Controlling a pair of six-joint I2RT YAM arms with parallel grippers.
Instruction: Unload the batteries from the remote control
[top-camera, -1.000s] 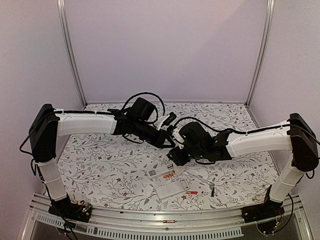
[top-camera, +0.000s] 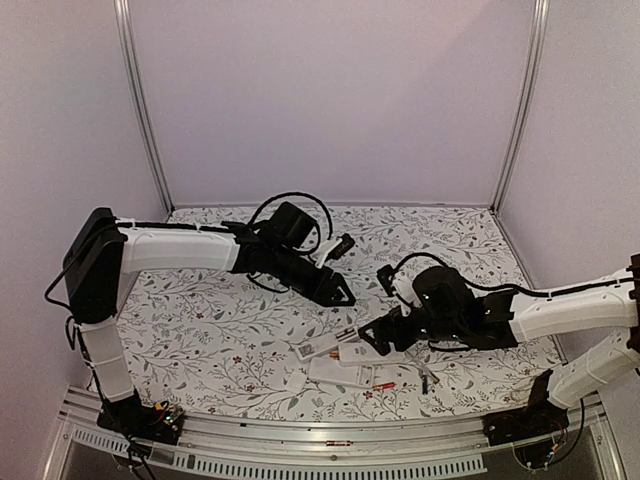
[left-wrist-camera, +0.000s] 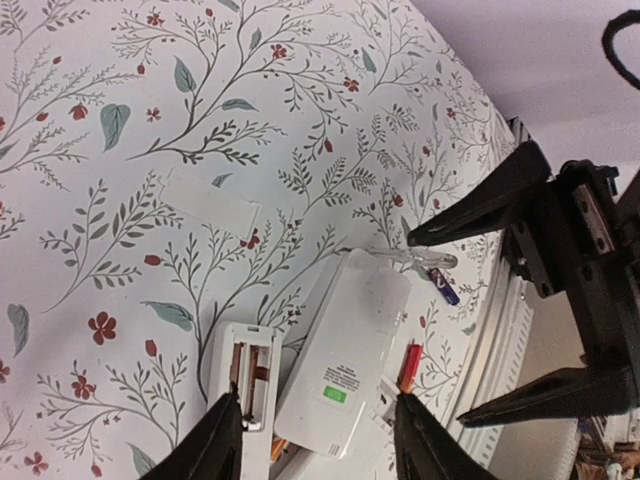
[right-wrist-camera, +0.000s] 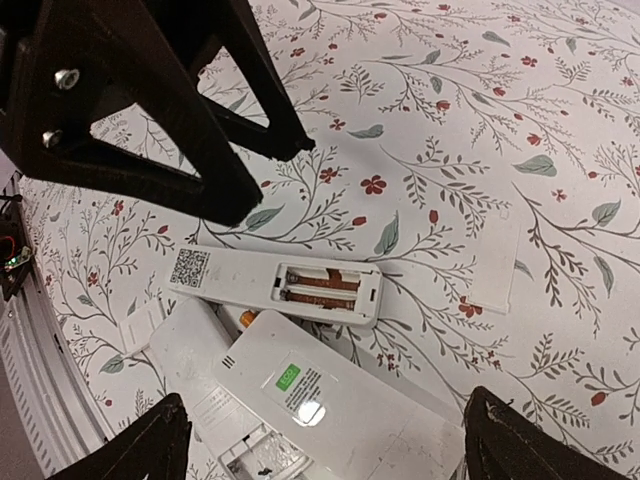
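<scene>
A white remote lies with its battery compartment uncovered; brownish strips show inside, but I cannot tell whether they are batteries. Beside it a white device with a green label rests partly over another white remote, whose compartment is also uncovered. An orange battery peeks out between them. A red battery and a dark blue battery lie off to one side. My left gripper hangs above the table, fingers apart and empty. Above the labelled device, my right gripper stands open, nothing between its fingers.
A pale flat cover lies alone on the flowered cloth. Near the dark blue battery is a translucent stick. Both grippers are close together over the remotes. Clear cloth extends at the left and the back.
The labelled device, upright under my right gripper a second ago, now lies flat. My right gripper has come away from my left one, toward the right and the front. The left has shifted slightly forward.
</scene>
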